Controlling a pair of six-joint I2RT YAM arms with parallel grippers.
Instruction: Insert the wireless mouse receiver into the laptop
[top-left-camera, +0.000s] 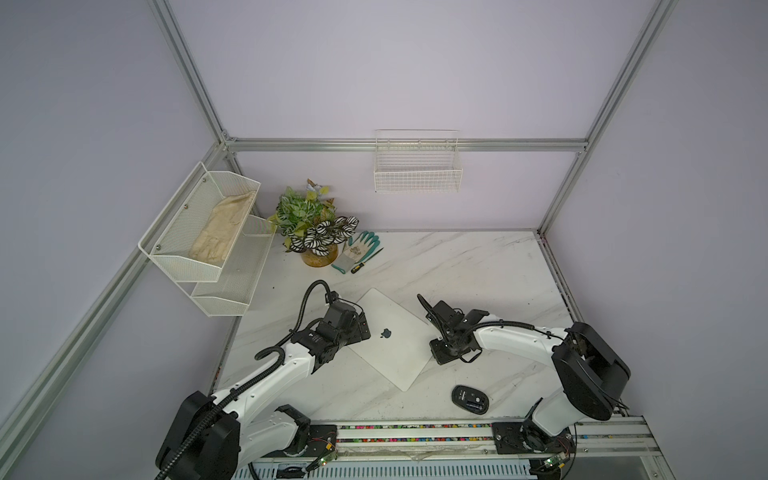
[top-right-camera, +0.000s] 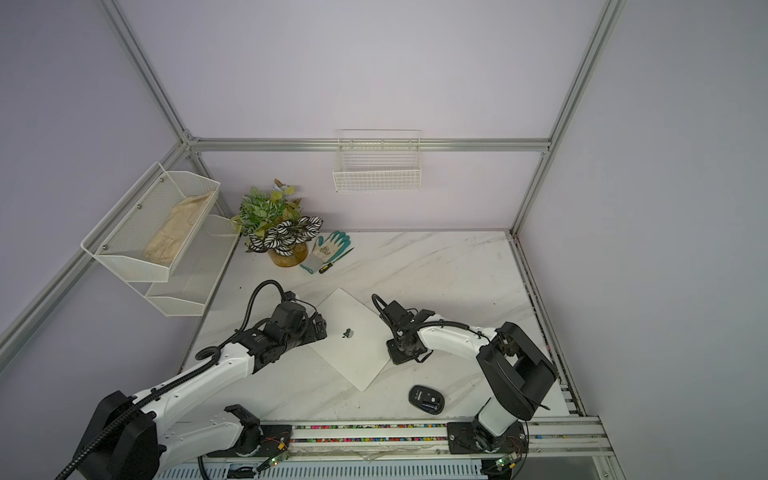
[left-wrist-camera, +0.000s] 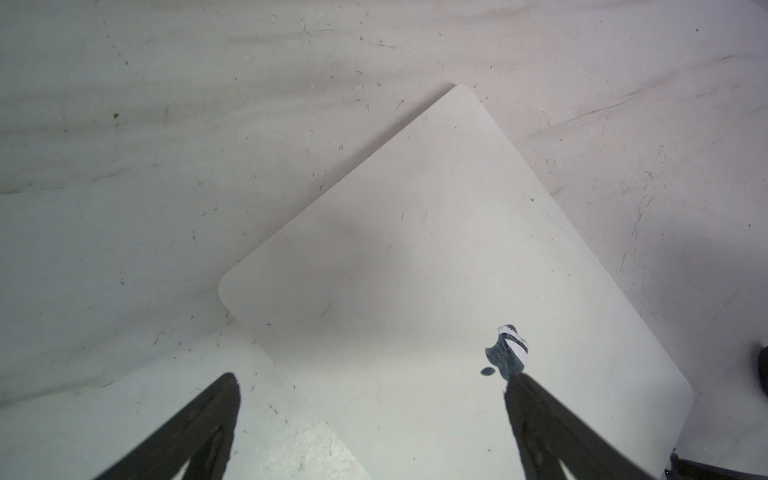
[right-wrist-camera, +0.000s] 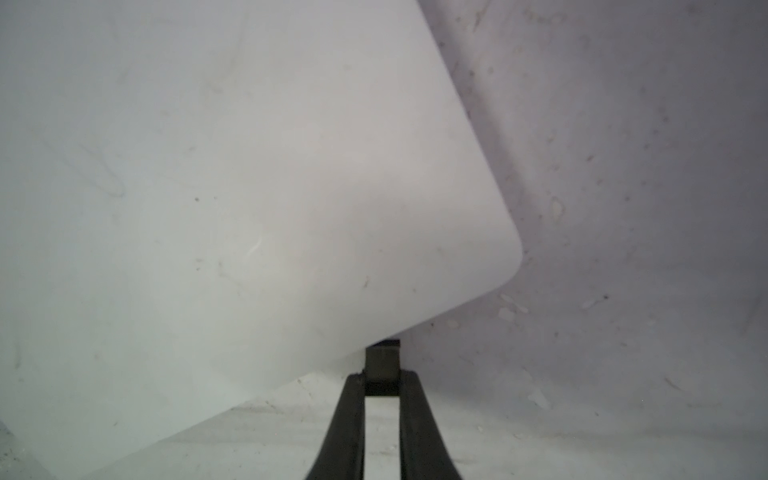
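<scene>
A closed silver laptop with an apple logo lies on the marble table. A black wireless mouse rests in front of it, to the right; I cannot make out a receiver. My left gripper hangs open over the laptop, nothing between its fingers. My right gripper is low at a laptop edge beside a rounded corner, its fingers a narrow gap apart; a small dark piece shows at their tips, under or against the edge, and I cannot tell what it is.
A potted plant, gloves and a screwdriver are at the back left. Wire baskets hang on the left and back walls. The back right of the table is clear.
</scene>
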